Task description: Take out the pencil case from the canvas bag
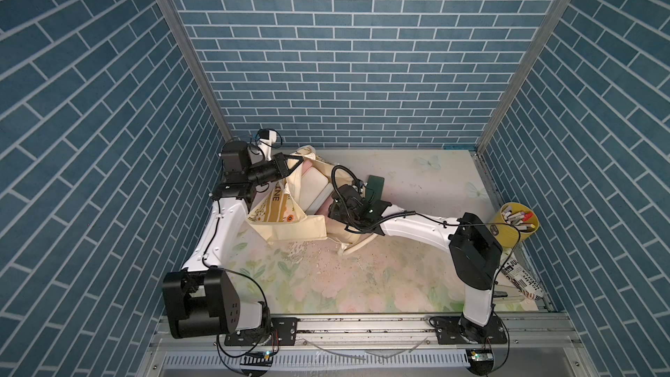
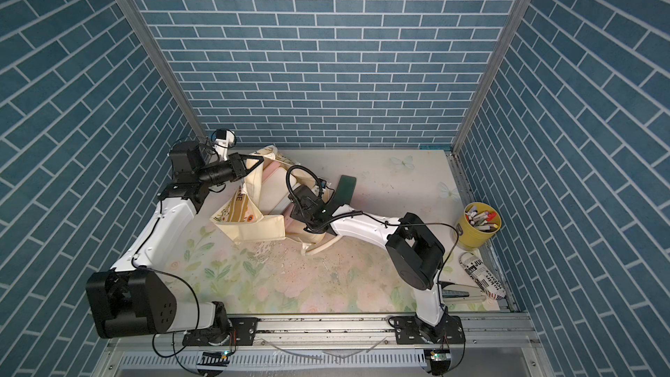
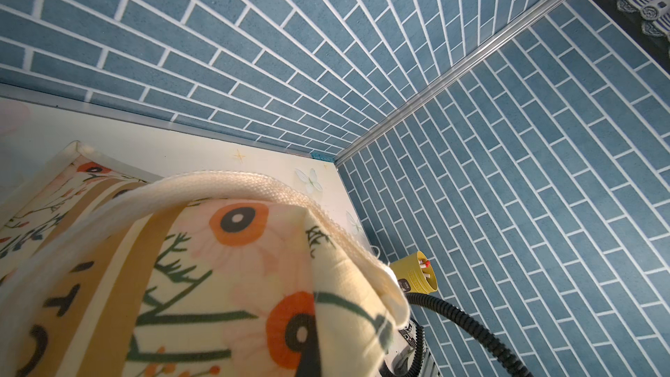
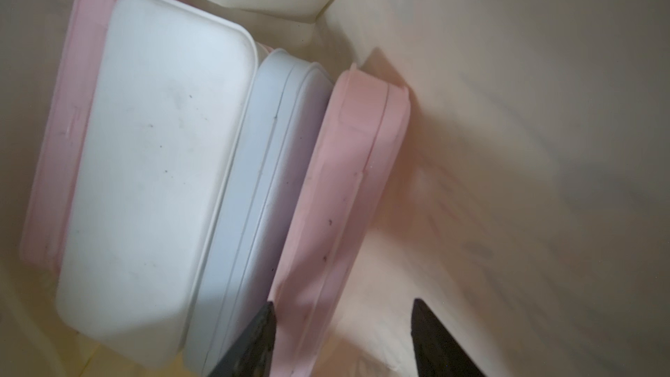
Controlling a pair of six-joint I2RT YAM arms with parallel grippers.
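The cream canvas bag [image 1: 286, 227] lies opened on the table. My left gripper [image 1: 293, 164] is shut at its upper left rim; bag fabric fills much of the left wrist view. My right gripper is open inside the bag. In the right wrist view several cases are stacked side by side: a pink case [image 4: 62, 153] at the left, a white case [image 4: 153, 167], a pale blue case [image 4: 244, 202], and a salmon-pink pencil case [image 4: 345, 167], whose near end is beside the left fingertip, with bare lining to its right.
A dark green object [image 1: 374, 187] lies behind the right gripper. A yellow cup of markers [image 2: 474, 234] and a printed pouch [image 2: 481, 275] sit at the right edge. The front middle of the table is clear; tiled walls enclose it.
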